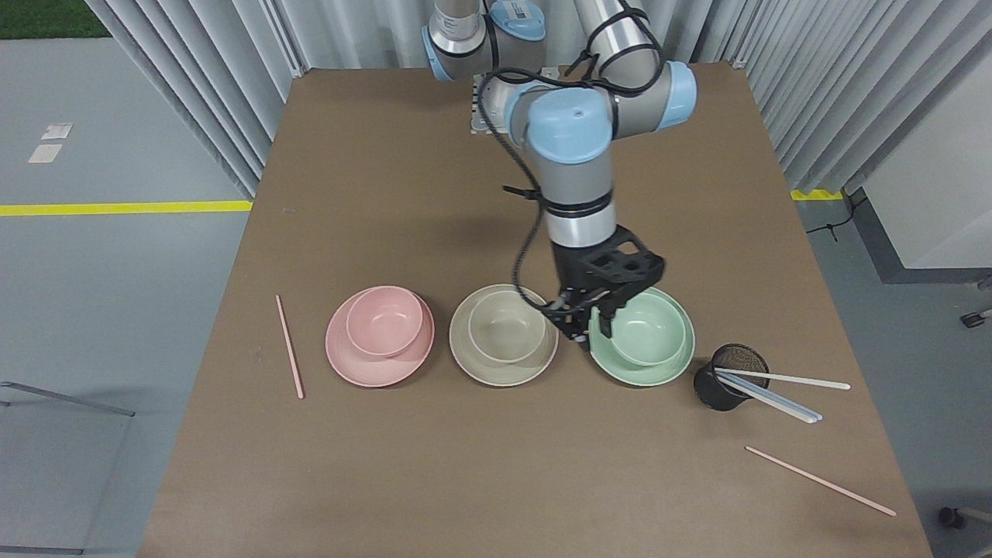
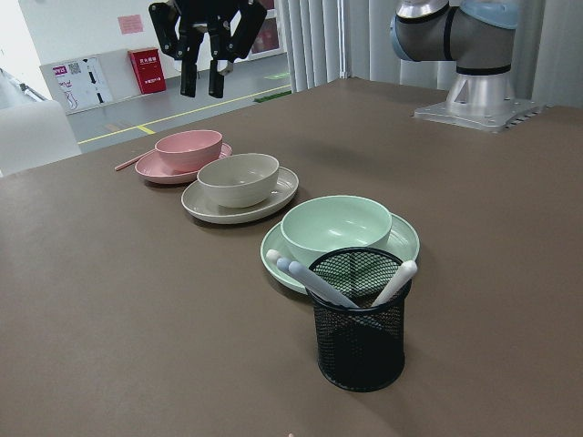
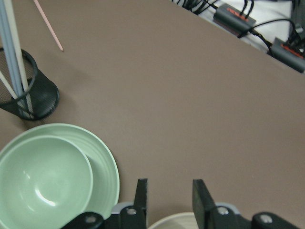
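My gripper stands open and empty above the bowls, near the green set in the front view. A black mesh cup holds white and blue sticks, leaning out. Beside it sit a mint bowl on a mint plate, a cream bowl on its plate, and a pink bowl on its plate. A loose pink stick lies at the front right, another at the left.
The front and left of the brown table are largely clear. Cables and dark grey boxes lie off the table edge in the wrist view.
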